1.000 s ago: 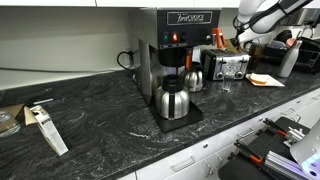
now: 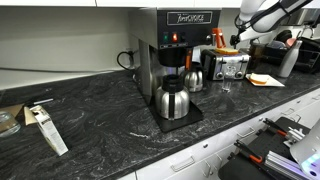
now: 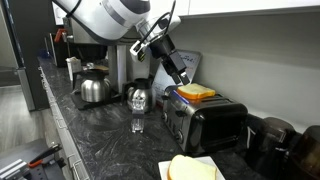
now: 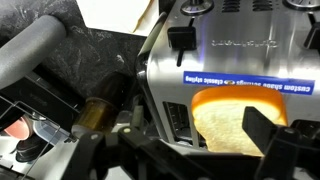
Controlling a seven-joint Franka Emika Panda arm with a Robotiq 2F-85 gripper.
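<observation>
A slice of bread (image 3: 196,91) rests on top of the silver and black toaster (image 3: 207,122), over its slots. In the wrist view the same bread (image 4: 238,118) lies near the blue label strip, partly covered by the right finger (image 4: 268,140). My gripper (image 3: 182,78) is just above the toaster top, open, its fingers spread apart with nothing held between them. More bread (image 3: 190,169) lies on a white sheet on the counter in front of the toaster.
A clear glass (image 3: 137,115) stands on the dark counter near the toaster. Steel carafes (image 2: 172,98) and the tall coffee maker (image 2: 180,50) are farther along, with a carton (image 2: 47,130) at the far left. Between them the counter is mostly bare.
Compared with one second ago, my gripper sits slightly higher over the toaster, and the bread on top shows more clearly. The counter things have not moved.
</observation>
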